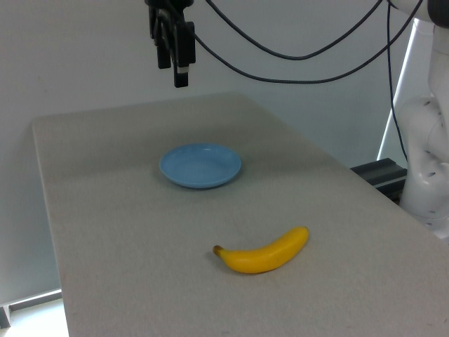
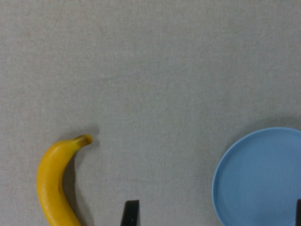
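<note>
My gripper hangs high above the back part of the table. In the wrist view its fingertips are far apart at the bottom, open, with nothing held between them. A yellow banana lies on the front part of the table, and appears at the lower left of the wrist view. A blue plate lies empty behind the banana, partly cut off at the lower right of the wrist view.
The grey table is otherwise clear. The white arm stands beyond its right edge, beside a dark rail. Black cables hang across the top, above the table.
</note>
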